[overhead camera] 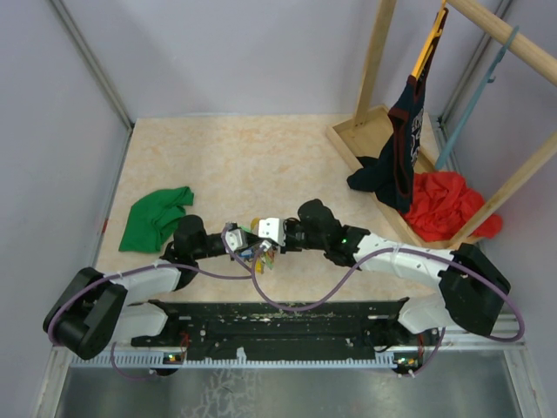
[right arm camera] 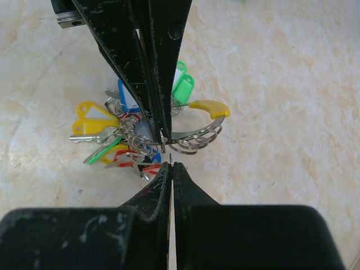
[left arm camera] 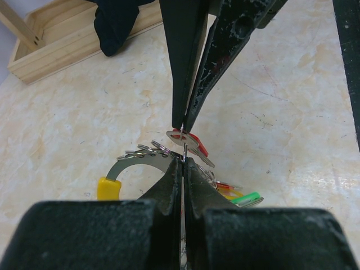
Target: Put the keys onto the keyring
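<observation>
In the middle of the table, both grippers meet over a bunch of keys with coloured tags point(right arm camera: 94, 117) and a curved keyring point(left arm camera: 135, 160) with yellow ends and several small rings. My left gripper is shut, a thin bit of metal at its tips. My right gripper is shut too, with a small metal piece at its tips, just beside the other gripper's. A silver key point(left arm camera: 191, 144) with a red tag behind it hangs just under the right gripper's fingertips in the left wrist view. Whether either holds it firmly is hard to tell.
A green cloth point(overhead camera: 152, 218) lies at the left. At the right stands a wooden frame point(overhead camera: 374, 61) with a tray, a hanging dark bag point(overhead camera: 405, 148) and a red cloth point(overhead camera: 448, 205). The back middle of the table is clear.
</observation>
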